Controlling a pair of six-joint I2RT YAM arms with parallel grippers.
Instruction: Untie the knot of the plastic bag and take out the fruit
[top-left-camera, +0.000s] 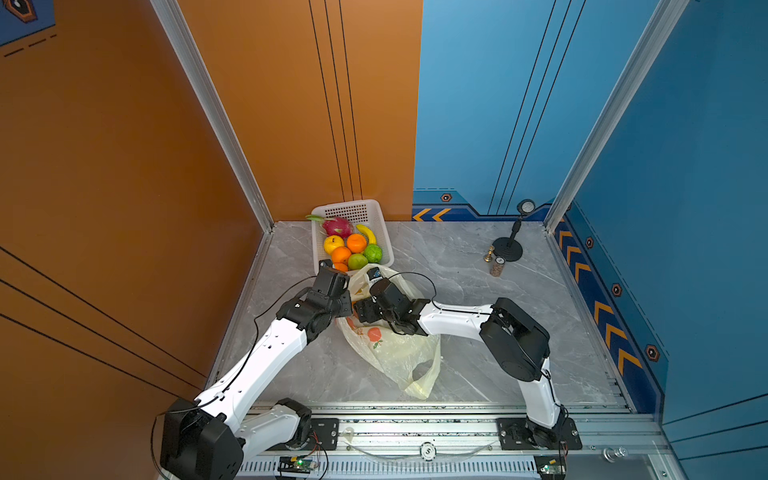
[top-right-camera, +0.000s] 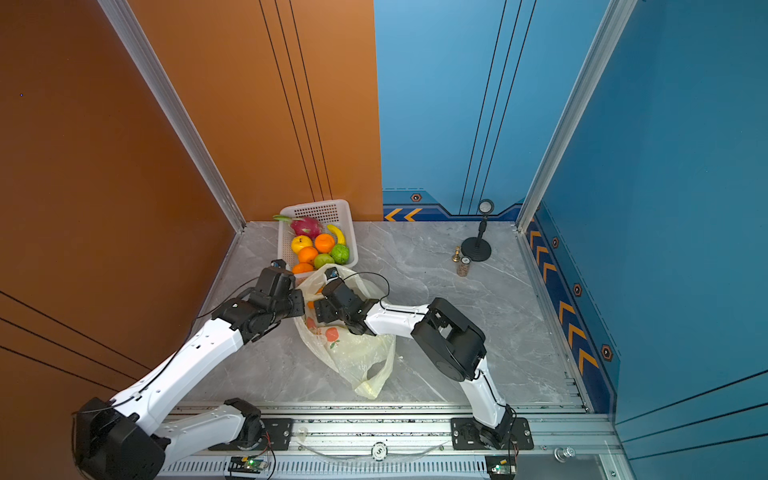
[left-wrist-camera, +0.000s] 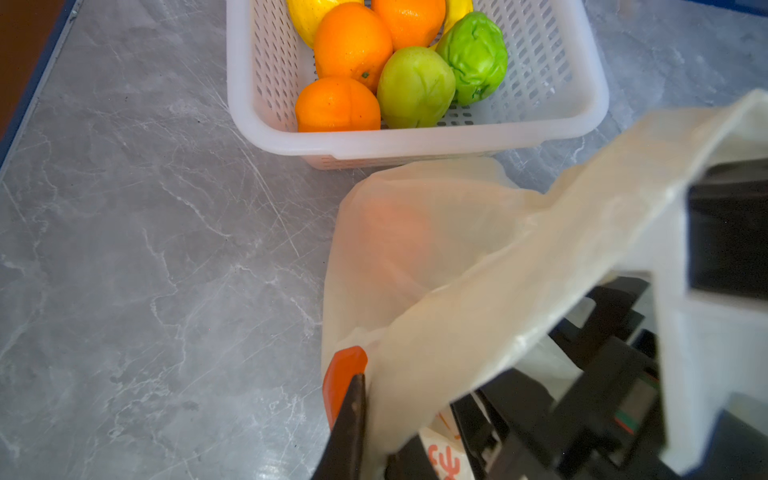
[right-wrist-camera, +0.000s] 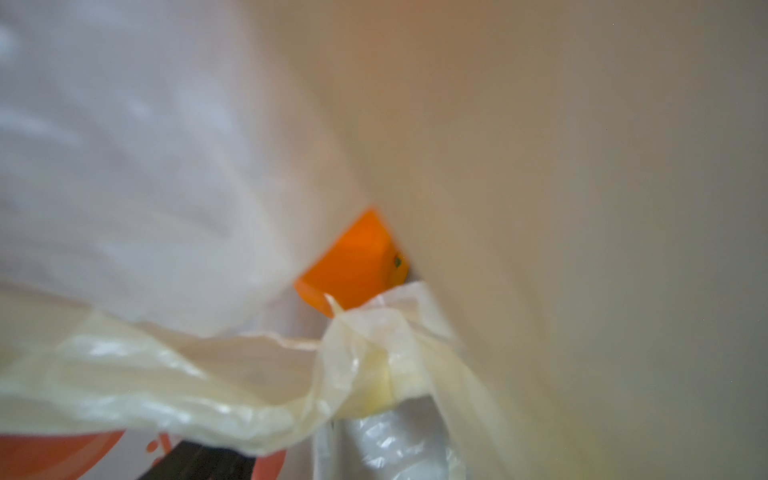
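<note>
A pale translucent plastic bag (top-left-camera: 400, 360) lies front-centre below the basket, its edge raised across the left wrist view. My left gripper is shut on that bag edge (left-wrist-camera: 480, 320). My right gripper (top-left-camera: 364, 310) reaches into the bag beside it; its fingertips are mostly hidden by film. In the right wrist view an orange fruit (right-wrist-camera: 352, 264) shows deep between folds of the bag.
A white basket (left-wrist-camera: 584, 88) at the back holds several fruits. A black stand (top-left-camera: 507, 248) and small jars (top-left-camera: 497, 266) stand at the back right. The table is clear at left and right.
</note>
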